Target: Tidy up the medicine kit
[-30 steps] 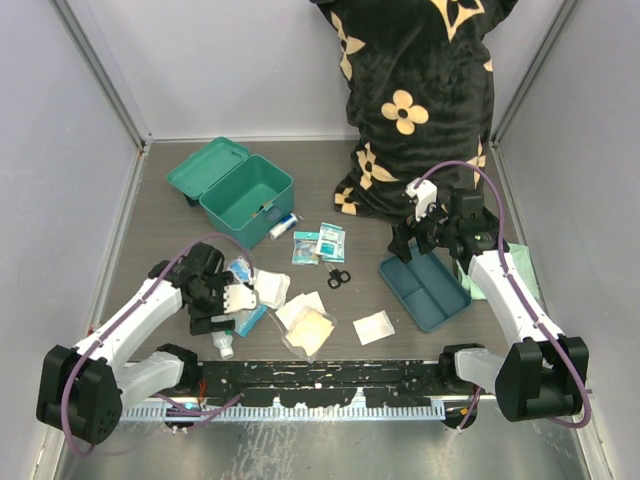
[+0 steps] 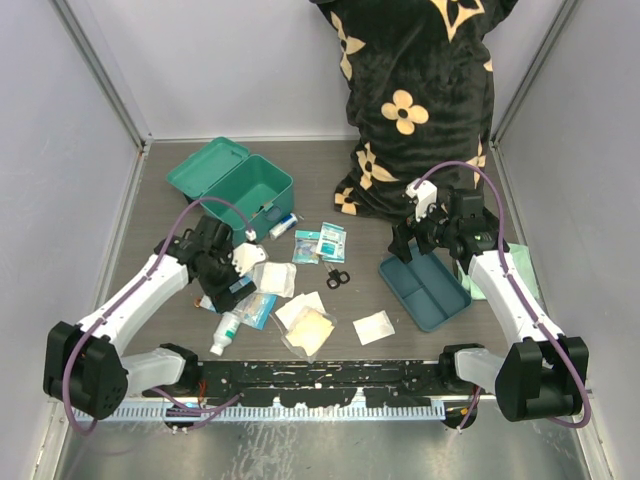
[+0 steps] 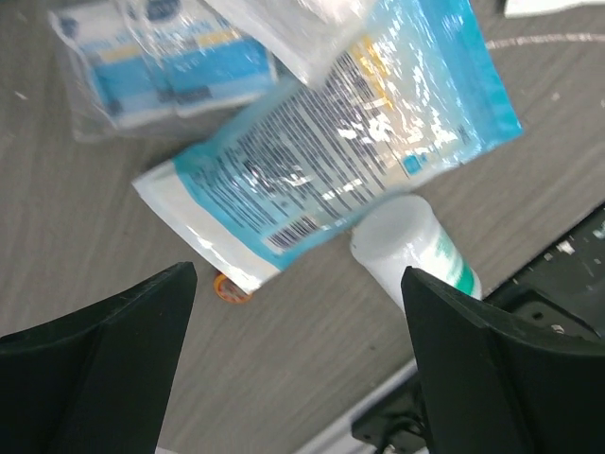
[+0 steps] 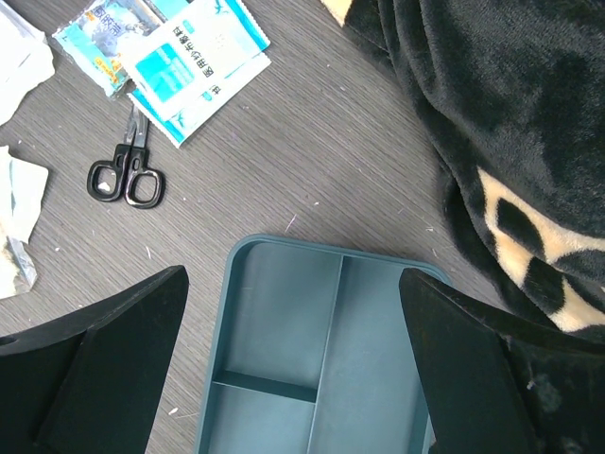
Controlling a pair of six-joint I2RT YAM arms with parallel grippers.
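Observation:
My left gripper hangs part open over blue-and-white packets (image 3: 321, 151) at the left front, with nothing seen between its fingers. A white bottle (image 2: 226, 332) lies near the front edge below it. More blue packets (image 3: 170, 66) lie beside it. A green box (image 2: 244, 190) with its lid open stands at the back left, a small tube (image 2: 283, 226) beside it. My right gripper stands open above a divided grey-blue tray (image 4: 274, 312). Scissors (image 4: 132, 175), packets (image 4: 194, 76) and gauze pieces (image 2: 373, 327) lie in the middle.
A dark flowered blanket (image 2: 400, 90) fills the back right, reaching down near the tray. A pale green cloth (image 2: 525, 275) lies right of the tray, partly under the right arm. Bare table shows between scissors and blanket.
My left arm has moved over the front packets and bottle toward the back. The bottle shows more from above. The right arm stays still.

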